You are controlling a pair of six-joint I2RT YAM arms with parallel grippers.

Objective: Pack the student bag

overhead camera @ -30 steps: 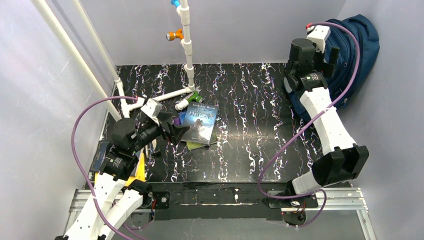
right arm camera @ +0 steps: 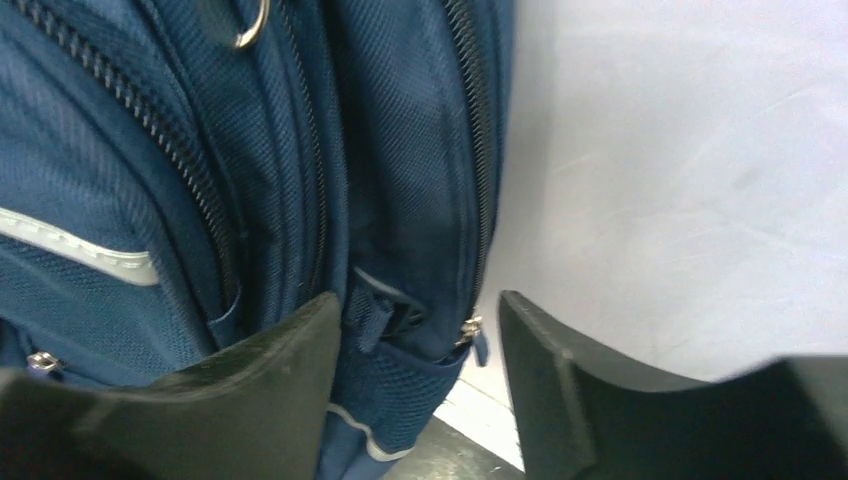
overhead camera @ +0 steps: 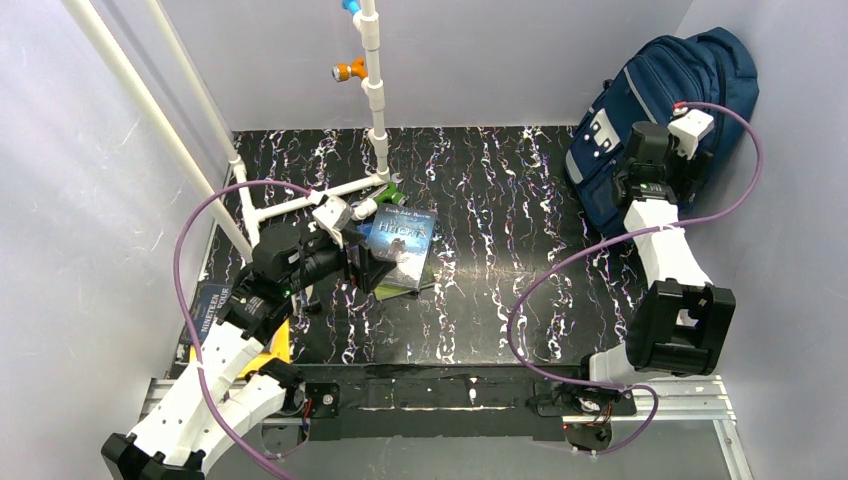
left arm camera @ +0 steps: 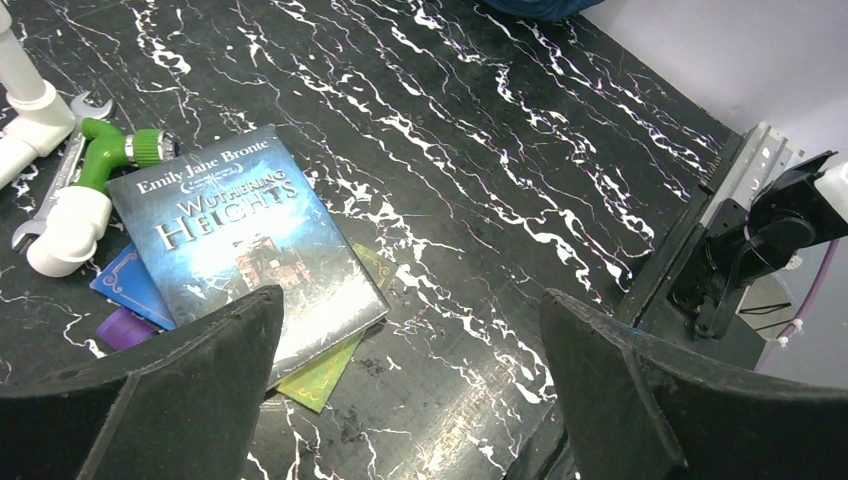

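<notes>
A dark blue backpack (overhead camera: 625,90) leans in the back right corner. My right gripper (overhead camera: 688,175) is low over its side; in the right wrist view, zippers and a small pull (right arm camera: 470,330) lie between and beyond the parted fingertips, nothing clearly held. My left gripper (overhead camera: 365,267) stands open over a pile: the Wuthering Heights book (left arm camera: 240,230) on a blue item (left arm camera: 135,285) and a green booklet (left arm camera: 320,375), with a purple cylinder (left arm camera: 125,325) beside them.
White pipe frame (overhead camera: 305,202) with fittings and a wrench (left arm camera: 50,190) stands left and back. More books (overhead camera: 210,310) and a yellow item lie front left. The middle right of the marble table (overhead camera: 510,260) is clear.
My right gripper has swung rightward and down onto the backpack's side. My left arm has moved a little right and forward over the books.
</notes>
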